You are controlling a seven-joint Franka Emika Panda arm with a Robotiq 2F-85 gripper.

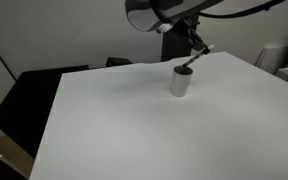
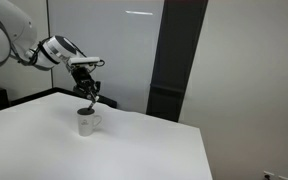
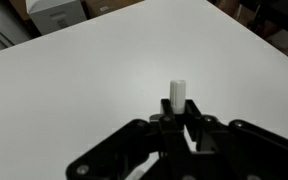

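A white mug stands upright on the white table. My gripper is above it, shut on a slim marker that slants down to the left, its dark lower end at the mug's opening. In exterior view 2, the mug has its handle to the right, and my gripper is just over its rim. Whether the marker's tip is inside the mug or only above it, I cannot tell. The wrist view shows the marker's pale upper end sticking out between the dark fingers.
The white table is bare around the mug, with wide free room in front and to the left. Boxes lie beyond the table's edge. A dark surface adjoins the table on the left.
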